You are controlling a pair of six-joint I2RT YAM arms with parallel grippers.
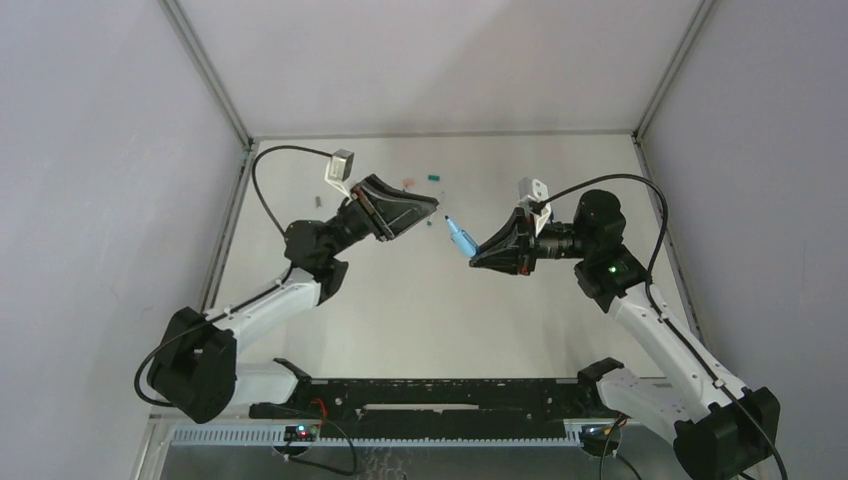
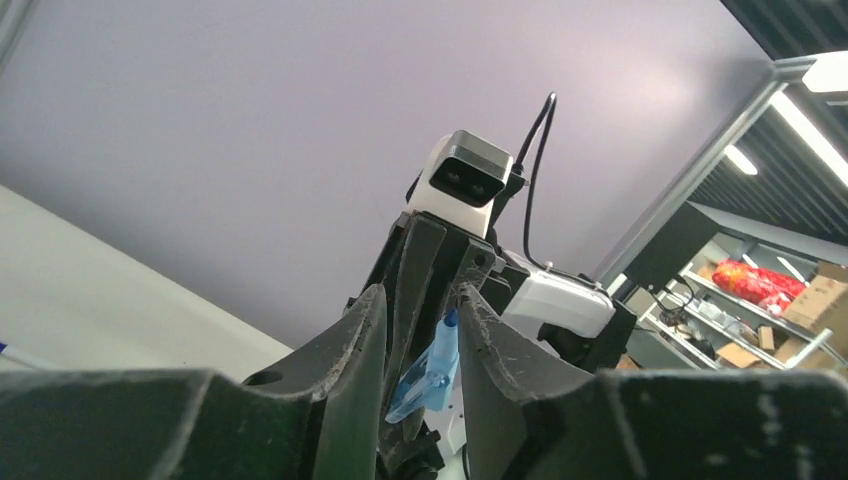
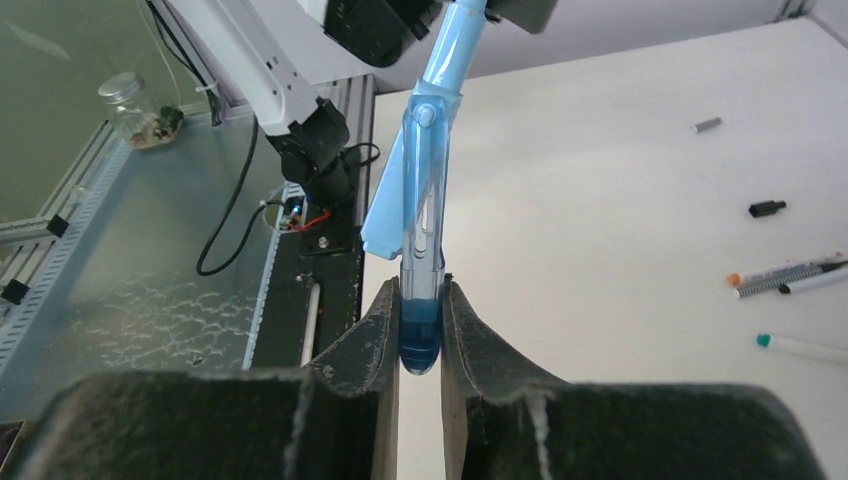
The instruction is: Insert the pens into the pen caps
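Note:
My right gripper [image 1: 473,258] is shut on a light-blue pen assembly [image 1: 461,238]. In the right wrist view, the fingers grip the lower part of a clear, blue-ended cap [image 3: 421,335] with a blue clip [image 3: 384,215] at its side. A light-blue pen barrel [image 3: 457,40] runs up from the cap's upper end, seemingly lined up with it; how deep it sits is hard to tell. A dark-blue tip [image 2: 451,318] shows at its far end in the left wrist view. My left gripper [image 1: 437,203] stands open beyond that tip, apart from it and holding nothing.
On the table lie a green-tipped marker [image 3: 800,347], an orange-tipped pen [image 3: 785,268], a black cap [image 3: 767,208], a grey cap [image 3: 707,125], a green cap [image 1: 433,178] and a pink cap [image 1: 408,182]. The front half of the table is bare.

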